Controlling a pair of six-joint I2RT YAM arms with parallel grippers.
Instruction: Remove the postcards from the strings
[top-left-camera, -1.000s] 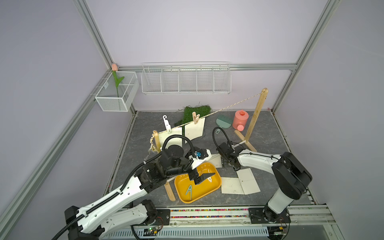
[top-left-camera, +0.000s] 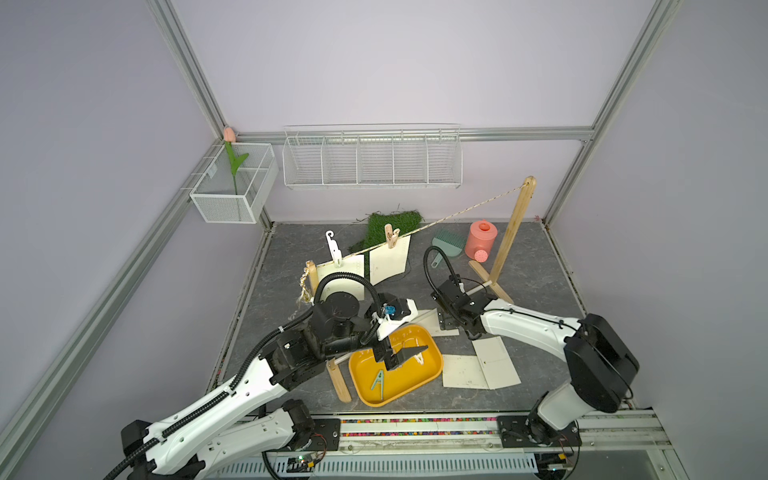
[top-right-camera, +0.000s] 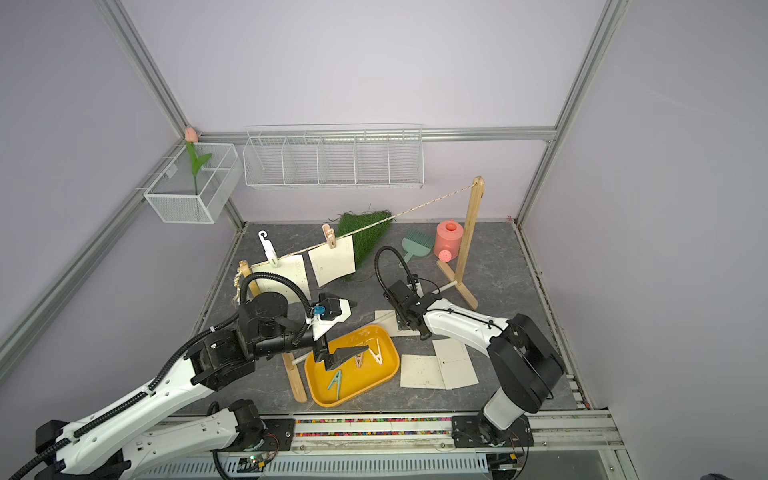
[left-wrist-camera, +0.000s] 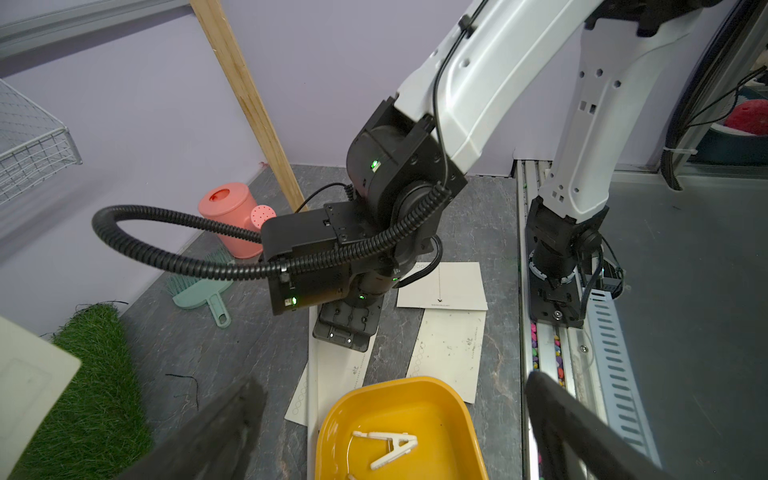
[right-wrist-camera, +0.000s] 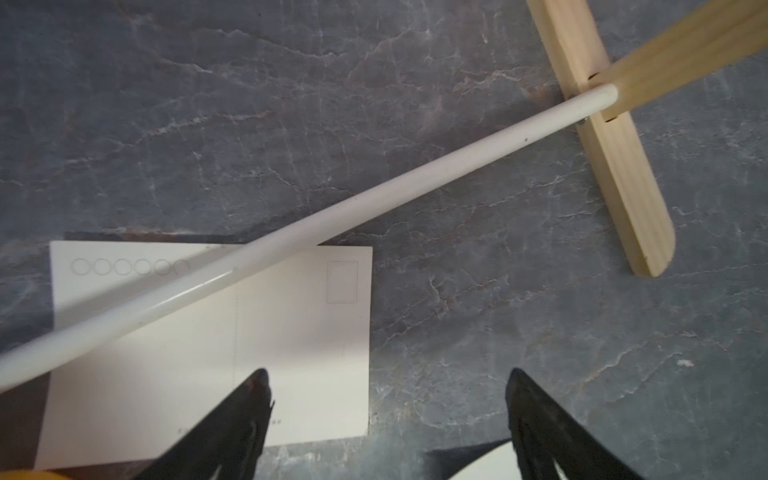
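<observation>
Two cream postcards still hang from the string (top-right-camera: 432, 200): the left postcard (top-right-camera: 289, 276) by a white clip (top-right-camera: 269, 249), the right postcard (top-right-camera: 333, 260) by a wooden clip (top-right-camera: 329, 236). On the table, a postcard (right-wrist-camera: 312, 336) lies partly beneath the white rod, and two overlapping postcards (top-left-camera: 464, 372) (top-left-camera: 497, 364) rest nearer the front. Over the yellow tray, my left gripper is open, nothing held. My right gripper points down, open and empty, with its left finger overlapping the rod-side postcard in the right wrist view.
The yellow tray (top-right-camera: 393, 376) holds several loose clips. Wooden posts (top-left-camera: 512, 232) joined by a white rod (right-wrist-camera: 384, 196) carry the string. A pink watering can (top-left-camera: 481, 238), green brush (top-right-camera: 416, 242) and grass mat (top-left-camera: 400, 222) stand behind.
The right arm has shifted slightly since about a second ago and is now over the rod-side postcard. The left arm has edged slightly left. The hanging postcards have not moved.
</observation>
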